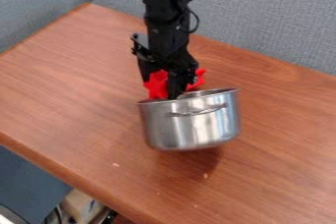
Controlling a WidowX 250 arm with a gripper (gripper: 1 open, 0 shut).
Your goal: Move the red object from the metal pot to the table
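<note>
The metal pot [188,125] is tipped, its side turned to the camera and most of its inside out of sight. At its far rim is my black gripper [175,88], pointing down with its fingertips partly hidden. The red object [157,85] shows on both sides of the fingers, just behind the rim. It appears gripped, though the contact itself is covered. Whether the fingers also touch the pot's rim, I cannot tell.
The wooden table [73,90] is bare on the left and on the right. Grey panels [262,12] stand behind it. The table's front-left edge has a dark blue surface [29,184] beyond it.
</note>
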